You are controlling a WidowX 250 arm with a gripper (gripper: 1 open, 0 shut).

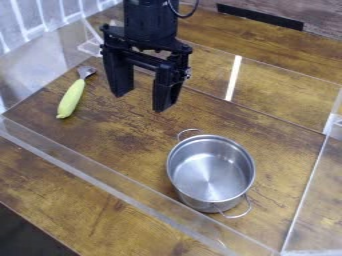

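Note:
My black gripper (143,91) hangs over the upper middle of the wooden work surface, its two fingers spread apart and pointing down, open with nothing visible between them. To its left lies a long yellow-green vegetable, perhaps corn or a banana (72,97), with a small dark object just past its upper end. An empty steel pot (211,170) with wire handles stands at the lower right, in front of and to the right of the gripper.
Clear plastic walls (107,183) border the work area at the front, left and right. A thin white strip (233,79) lies at the back right. The wooden surface (120,145) between vegetable and pot is clear.

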